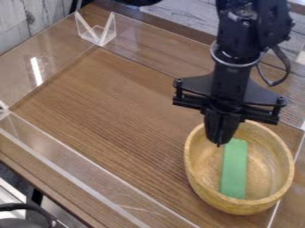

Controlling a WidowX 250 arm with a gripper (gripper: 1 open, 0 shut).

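The black gripper (222, 129) hangs over the back rim of a yellow bowl (201, 183) at the lower right, its narrow tip pointing down and shut, with nothing visible between its fingers. Inside the bowl lies a green block (234, 169), long and upright in the view, below and slightly right of the gripper's tip. The gripper's body hides part of the table behind the bowl.
The wooden table (102, 107) is clear across its middle and left. A clear plastic holder (98, 27) stands at the back left. Dark cables lie at the lower left corner, off the wood.
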